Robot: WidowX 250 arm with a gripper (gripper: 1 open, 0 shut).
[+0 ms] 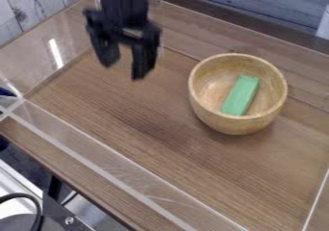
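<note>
My gripper (125, 62) is raised at the upper middle of the camera view, dark and open, with two downward prongs; nothing shows between them. It is left of a tan round bowl (206, 86) on the wooden table, apart from it. A green block (241, 95) lies inside the bowl.
The wooden table (154, 177) is clear at the middle and front. A transparent strip runs along its left side, and black cable (26, 201) lies at the lower left.
</note>
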